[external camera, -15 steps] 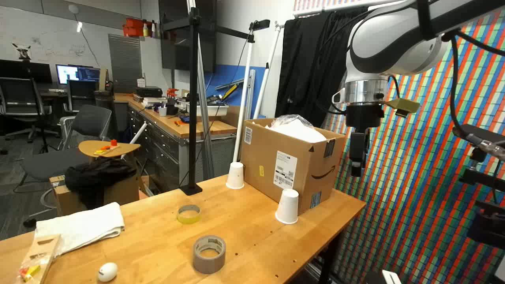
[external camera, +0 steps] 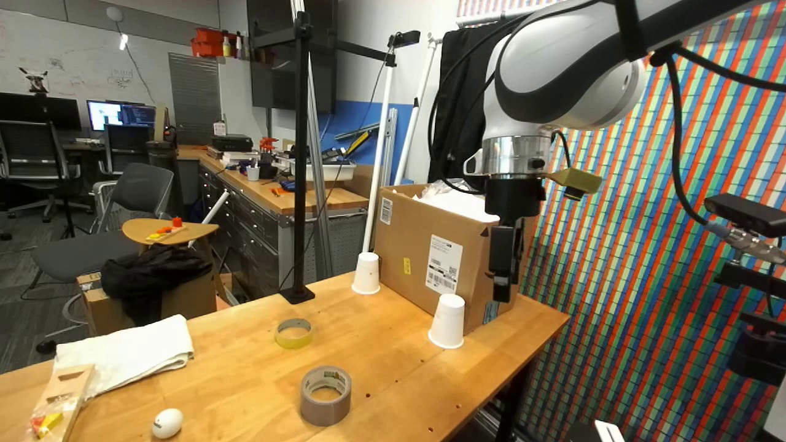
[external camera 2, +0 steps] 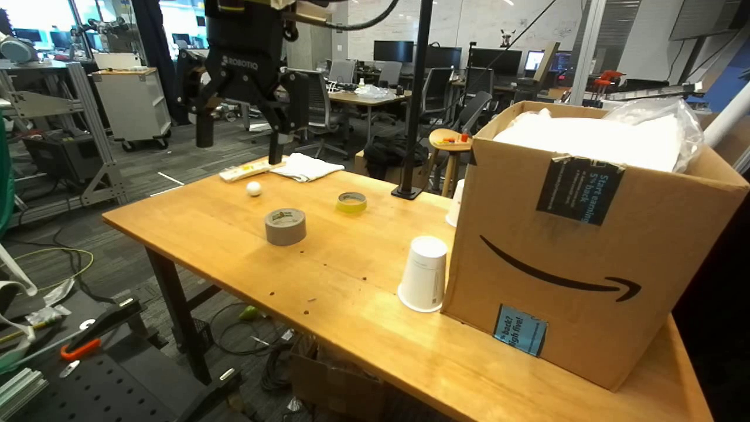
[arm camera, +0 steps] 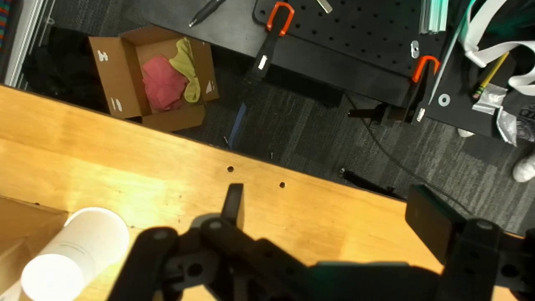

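My gripper (external camera 2: 239,151) hangs above the table with its fingers wide apart and nothing between them. In the wrist view its open fingers (arm camera: 435,224) frame bare tabletop. A white cup (external camera: 447,321) stands upside down against the box, and a second white cup (external camera: 366,273) is upside down farther back. On the wooden table (external camera: 383,328) lie a grey tape roll (external camera: 325,396) and a yellow tape roll (external camera: 293,334). A small white ball (external camera: 167,423) rests close to the front left in exterior view 1.
A big cardboard box (external camera 2: 590,260) filled with white packing fills one table end. A white cloth (external camera: 129,352) and a wooden tray (external camera: 62,401) lie at the other. A black post (external camera: 299,184) rises from the table's edge. The tabletop's middle is largely clear.
In exterior view 1 my arm has shifted left and a little lower, and the gripper now partly covers the box. The objects on the table have stayed where they were.
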